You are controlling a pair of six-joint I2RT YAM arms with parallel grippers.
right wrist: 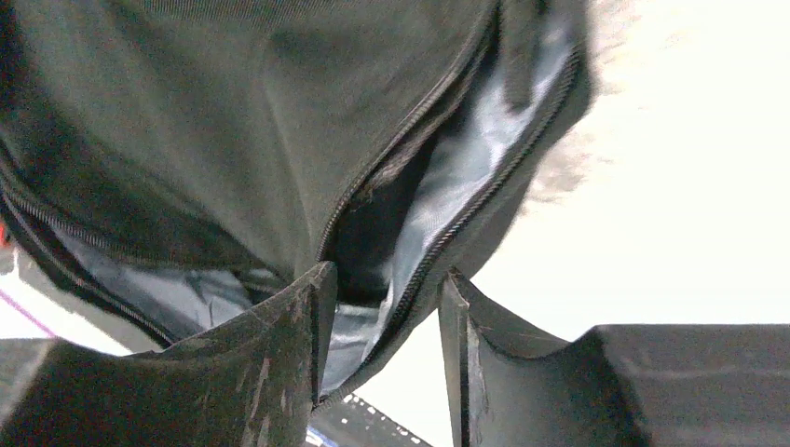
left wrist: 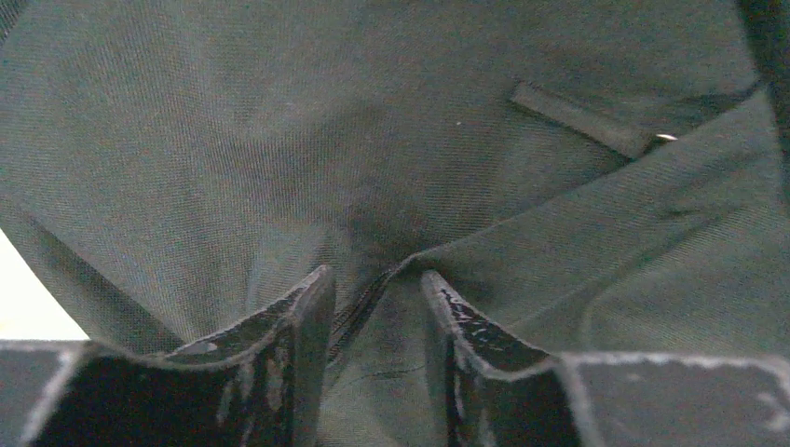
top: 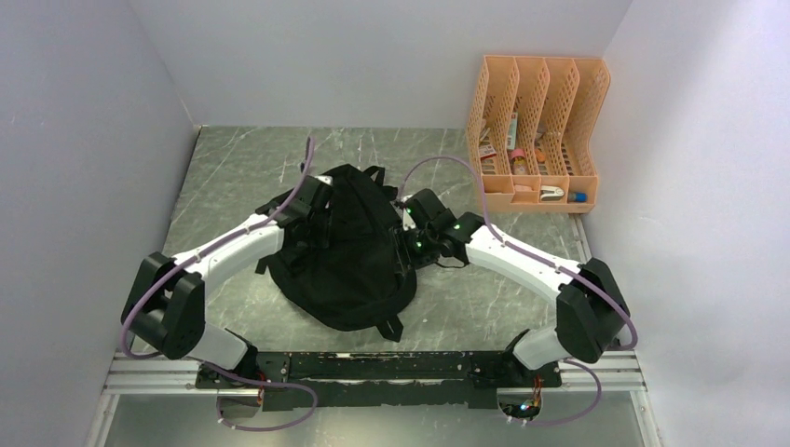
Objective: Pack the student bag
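The black student bag [top: 359, 293] lies slumped on the table. My left gripper [top: 319, 244] is low over its left part. In the left wrist view the fingers [left wrist: 312, 312] are spread above a fold in the dark cloth [left wrist: 419, 130], and no grip on it shows. At the bag's right side is my right gripper [top: 406, 267], fingers open. Its wrist view shows a zipped edge [right wrist: 433, 261] of the opening running down between the parted fingers, with grey lining [right wrist: 461, 154] visible inside.
A peach rack [top: 587, 177] with several small stationery items stands at the back right by the wall. Table surface [top: 242, 154] is free at the back left. My right arm covers part of the table right of the bag.
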